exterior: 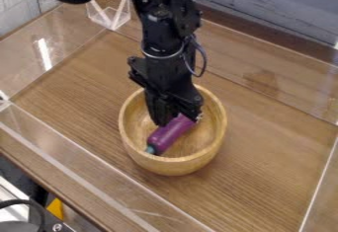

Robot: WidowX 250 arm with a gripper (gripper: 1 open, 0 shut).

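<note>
A yellow bowl (201, 152) sits on the wooden table, with a purple elongated object (173, 129) lying in it, a teal tip at its lower-left end. My black gripper (164, 108) hangs over the back part of the bowl, above the upper end of the purple object. Its fingertips point down, and nothing clearly shows held between them; the gripper appears shut.
Bare wooden table (271, 157) surrounds the bowl on both sides. A pale wall runs along the back. A white clear-edged item stands at the upper left, and a cable and small yellow piece show at the lower left.
</note>
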